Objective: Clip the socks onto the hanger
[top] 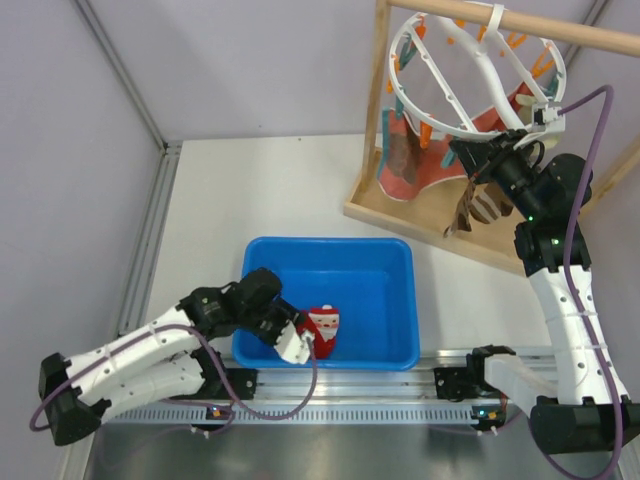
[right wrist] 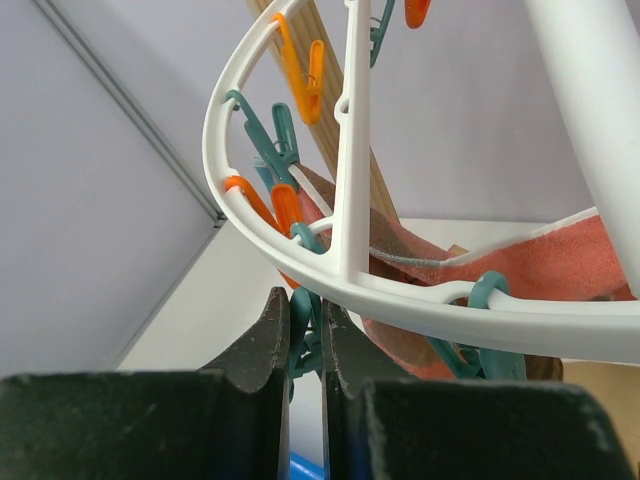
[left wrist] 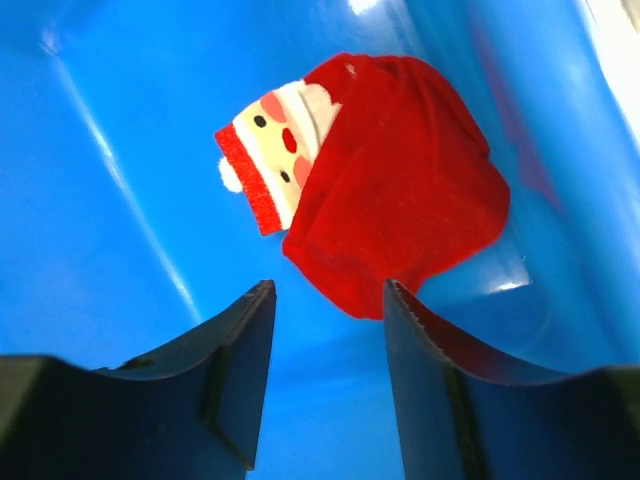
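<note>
A red sock with a Santa face (left wrist: 400, 180) lies crumpled on the floor of the blue bin (top: 330, 243), toward its front edge. Just short of the sock, my left gripper is open with its fingers well apart and nothing between them. A round white hanger (right wrist: 335, 130) with teal and orange clips hangs from a wooden bar (top: 560, 30) at the back right. My right gripper is shut on a teal clip (right wrist: 301, 310) at the hanger's lower rim. Red-orange and brown patterned socks (top: 415, 160) hang below the rim.
The wooden stand's base (top: 400, 212) takes up the back right of the table, beneath the hanger. White table surface (top: 250, 180) lies bare behind the bin. Apart from the sock, the visible bin floor is clear.
</note>
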